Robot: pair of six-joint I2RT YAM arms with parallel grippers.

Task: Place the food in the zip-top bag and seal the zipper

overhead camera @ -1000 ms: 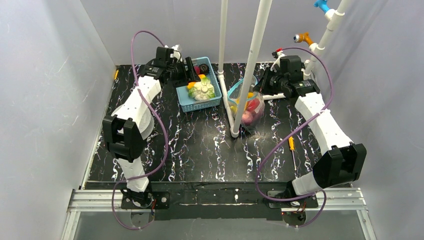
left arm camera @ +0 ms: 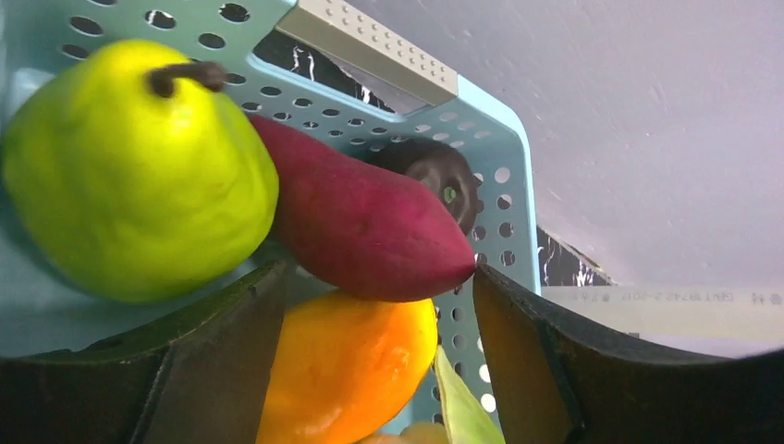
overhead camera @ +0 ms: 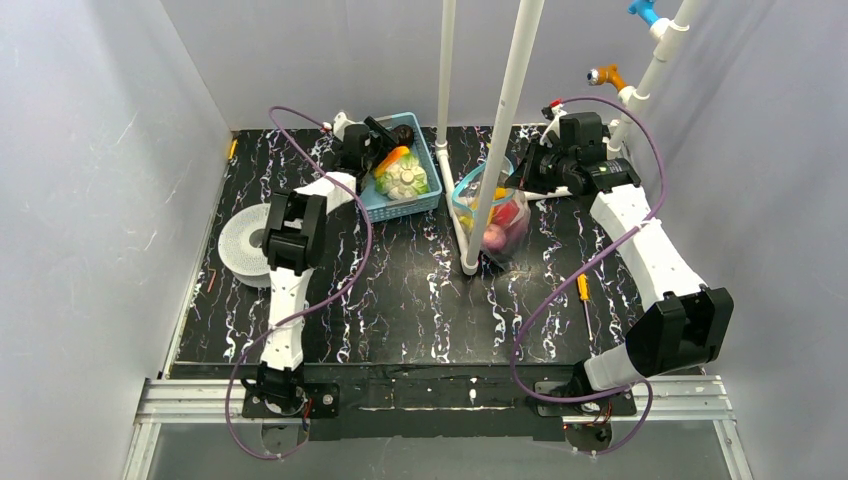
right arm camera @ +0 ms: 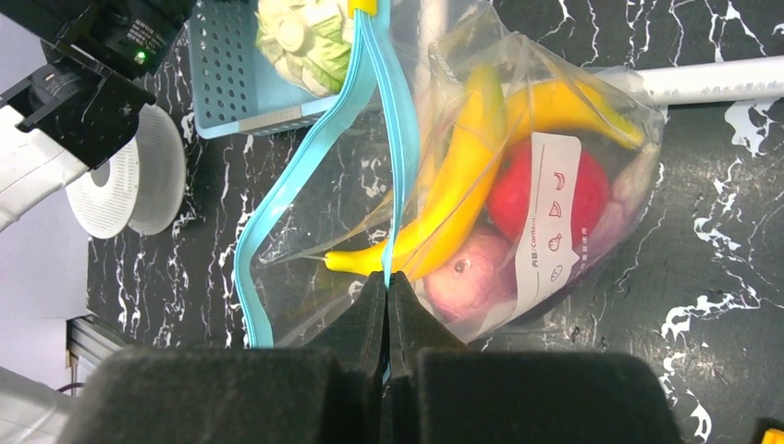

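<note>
My left gripper stands open over the blue basket (overhead camera: 405, 209). Between and just beyond its fingers, in the left wrist view, are a dark red sweet potato (left arm camera: 370, 222) and an orange food item (left arm camera: 351, 361). A green pear (left arm camera: 129, 176) sits to their left, and a dark round item (left arm camera: 434, 171) lies behind. A cauliflower (overhead camera: 403, 177) shows in the top view. My right gripper is shut on the blue rim of the clear zip top bag (right arm camera: 314, 148), whose mouth gapes. Inside the bag are bananas (right arm camera: 462, 176), a red fruit (right arm camera: 507, 199) and a pinkish round one (right arm camera: 470, 273).
White pipes (overhead camera: 505, 110) rise in front of and beside the bag. A white spool (overhead camera: 243, 246) lies at the left, partly under the left arm. A yellow-handled screwdriver (overhead camera: 583, 290) lies at the right. The table's front middle is clear.
My left arm has swung over the basket's back left part, and its gripper now hides the red item seen there before. The right arm and the bag have stayed still.
</note>
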